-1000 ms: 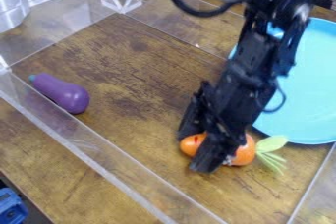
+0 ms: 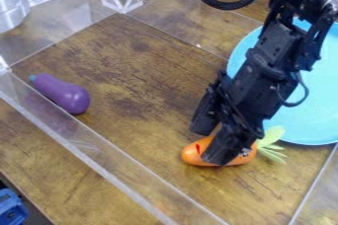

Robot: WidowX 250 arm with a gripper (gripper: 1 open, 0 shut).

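Observation:
My black gripper (image 2: 216, 134) reaches down from the top right over an orange toy carrot (image 2: 201, 154) with pale green leaves (image 2: 271, 146). The fingertips are at the carrot's body, covering part of it; whether they grip it cannot be told. The carrot lies on the wooden board near a light blue plate.
The blue plate (image 2: 309, 111) fills the right side behind the arm. A purple toy eggplant (image 2: 61, 94) lies at left. Clear low walls border the board, and a blue object (image 2: 8, 207) sits at bottom left. The board's middle-left is clear.
My gripper has lifted slightly and changed its pose over the carrot, uncovering more of its lower side. The carrot's leaves have shifted up a little.

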